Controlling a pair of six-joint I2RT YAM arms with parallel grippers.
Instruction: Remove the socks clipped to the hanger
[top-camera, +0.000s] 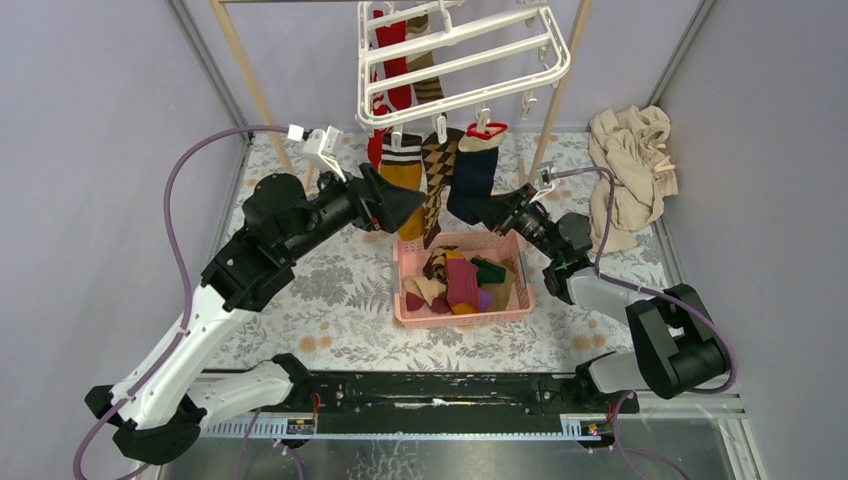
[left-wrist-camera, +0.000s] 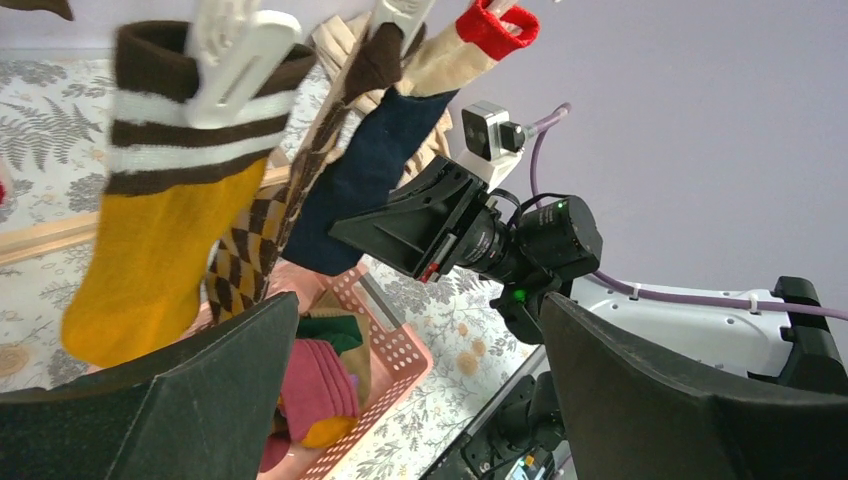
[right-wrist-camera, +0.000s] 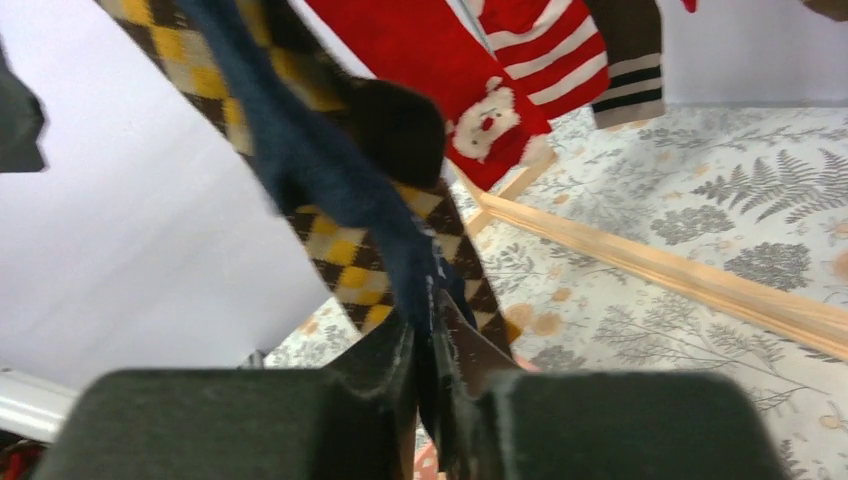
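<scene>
A white hanger (top-camera: 452, 38) carries clipped socks above the pink basket. Along its front edge hang a mustard sock with brown stripes (left-wrist-camera: 150, 250), a checkered sock (top-camera: 436, 165) and a navy sock with a red cuff (top-camera: 474, 178). My left gripper (top-camera: 390, 200) is open and empty, just in front of the mustard sock. At the lower end of the navy sock is my right gripper (top-camera: 488, 208). Its fingers (right-wrist-camera: 230, 430) are close together with navy cloth (right-wrist-camera: 385, 240) in the narrow gap; how firmly they pinch it is unclear.
The pink basket (top-camera: 462, 321) below holds several socks. More socks, including a red one with a bear face (right-wrist-camera: 485, 120), hang farther back. Wooden stand legs (top-camera: 548, 115) flank the hanger. Beige cloth (top-camera: 630, 180) lies at the right.
</scene>
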